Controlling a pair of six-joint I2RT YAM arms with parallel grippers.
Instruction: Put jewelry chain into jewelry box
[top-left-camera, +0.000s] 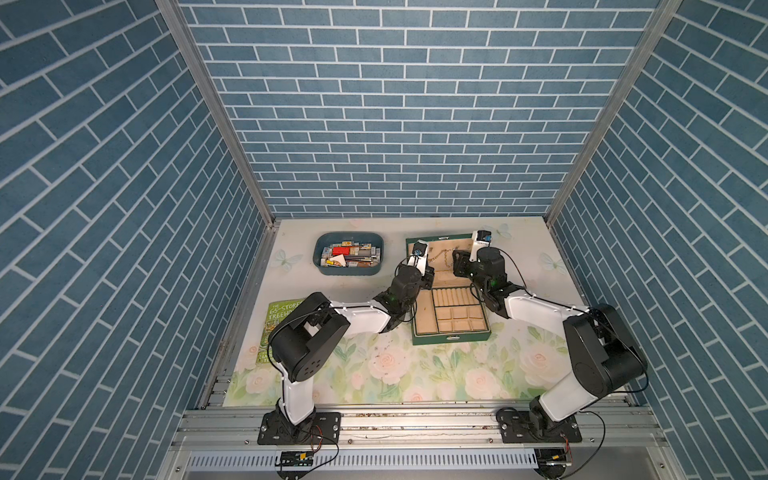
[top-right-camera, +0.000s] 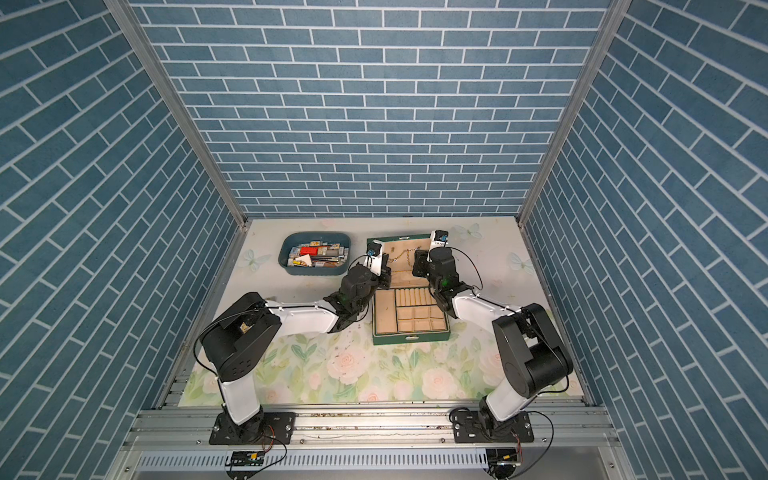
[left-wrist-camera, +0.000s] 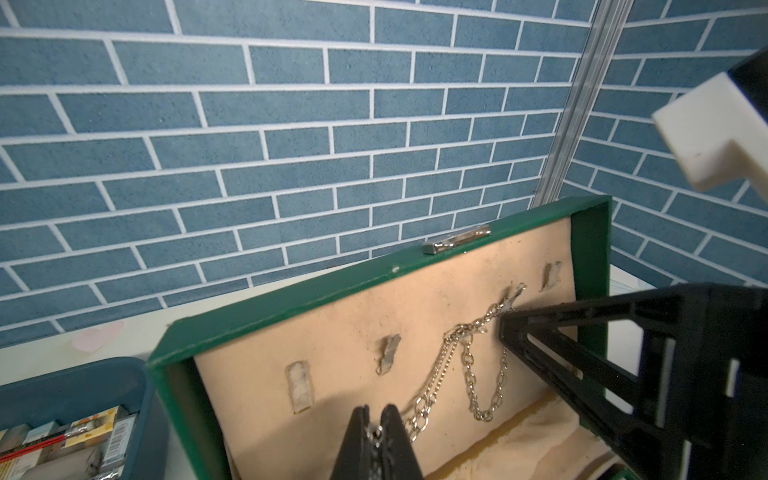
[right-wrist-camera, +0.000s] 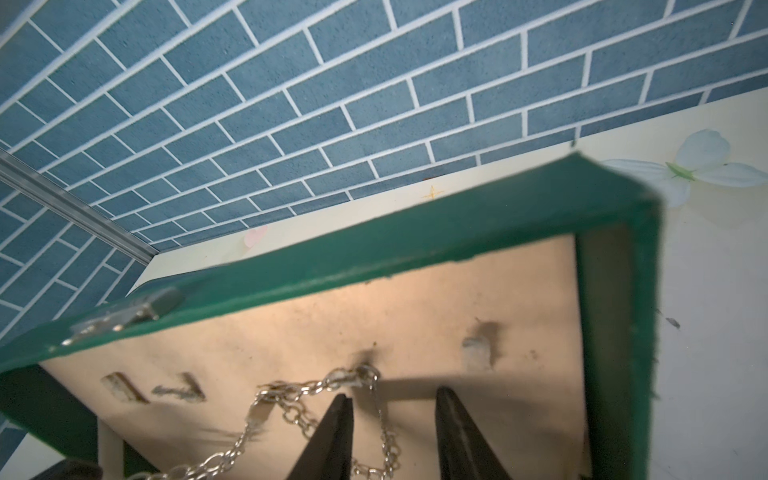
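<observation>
The jewelry box (top-left-camera: 450, 337) stands open, its lid (left-wrist-camera: 336, 384) tilted up at the back. In the left wrist view, a silver jewelry chain (left-wrist-camera: 436, 372) runs along the lid's beige inside, looped at a small hook, with one end dangling. Low in that view, my left gripper is shut, with chain links between its fingers. On the right, my right gripper is part open at the lid. The dangling strand (right-wrist-camera: 389, 448) shows in the gap of its fingers, near the left one, and is not pinched. The chain's lower end is hidden.
Left of the box stands a blue bin (top-left-camera: 349, 269) filled with small packages. A green book (top-left-camera: 276, 320) lies at the left, partly under the left arm. Patterned table surface (top-left-camera: 384, 372) lies free in front of the box.
</observation>
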